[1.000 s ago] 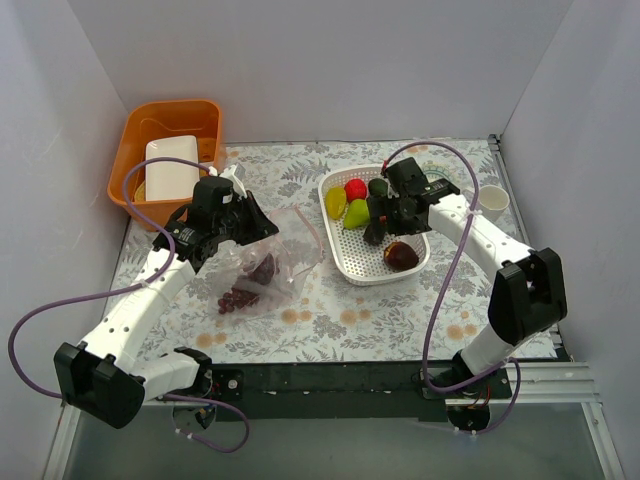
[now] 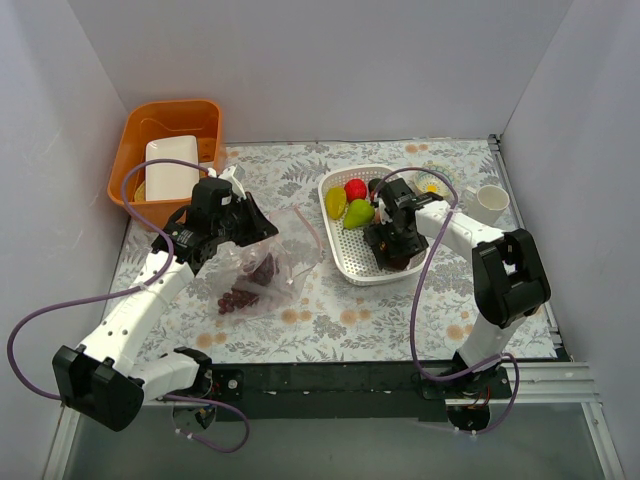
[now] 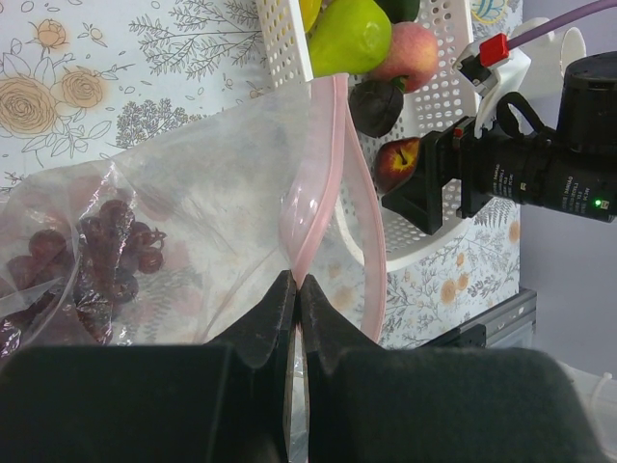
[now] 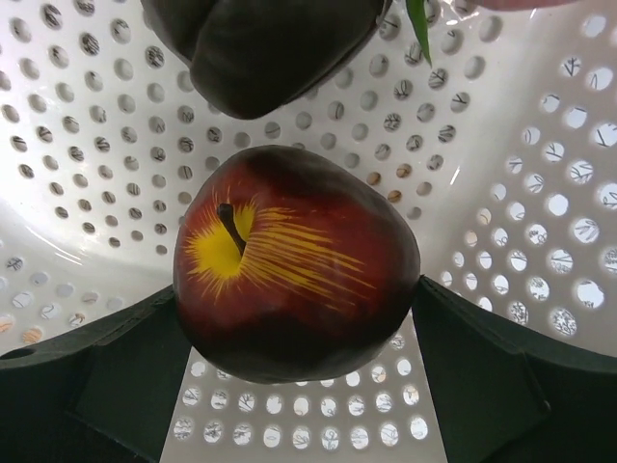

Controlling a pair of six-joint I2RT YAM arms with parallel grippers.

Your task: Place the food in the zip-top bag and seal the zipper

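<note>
The clear zip top bag lies on the table with grapes inside. My left gripper is shut at the bag's pink zipper edge, pinching it. My right gripper is open, lowered into the white perforated basket, with a dark red apple between its fingertips. In the left wrist view, a green pear, a pink apple and a dark vegetable also sit in the basket.
An orange bin with a white container stands at back left. A white mug and a bowl are at the right. The table front is clear.
My right gripper has moved toward the front of the basket and down over the dark red apple. My left arm has stayed still.
</note>
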